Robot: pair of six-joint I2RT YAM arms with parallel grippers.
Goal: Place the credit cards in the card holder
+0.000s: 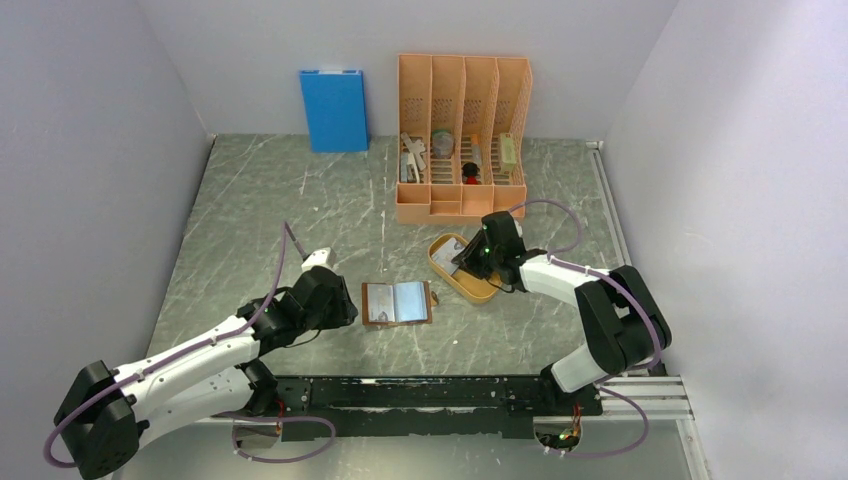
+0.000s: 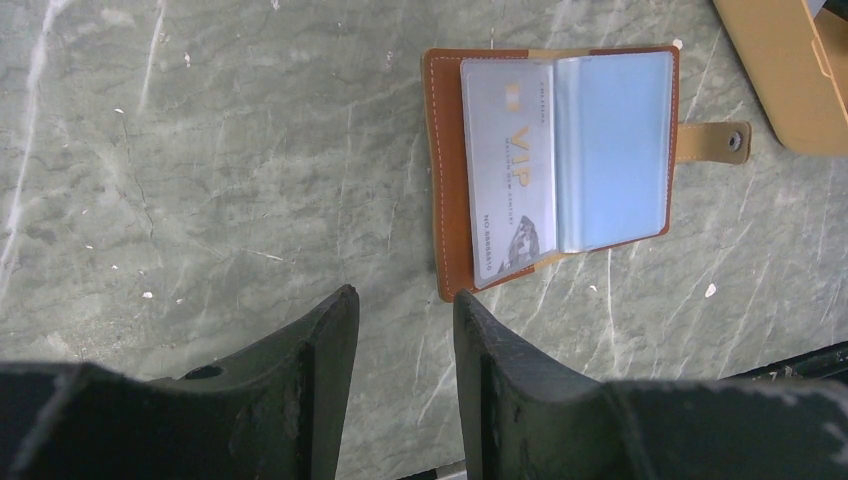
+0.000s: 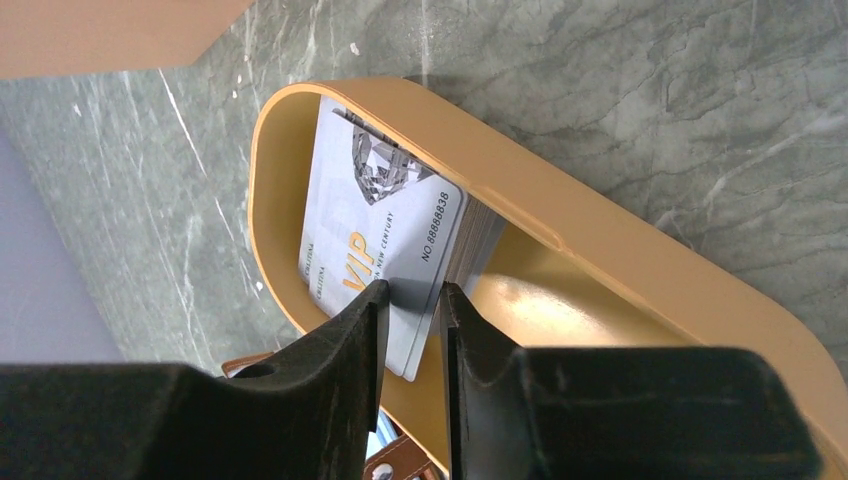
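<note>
The brown card holder lies spread on the table, with a silver VIP card in its left clear sleeve; its right sleeve looks empty. To the holder's left, my left gripper is open, with bare tabletop between its fingers. Inside a tan oval box, a stack of silver VIP cards leans at one end. My right gripper reaches into that box, partly open, with fingertips at the top card's lower edge. Whether they touch the card cannot be told.
Behind the box stands a peach divided rack holding several small items, close to the right gripper. A blue panel leans at the back wall. Open table lies at the left and at the back left.
</note>
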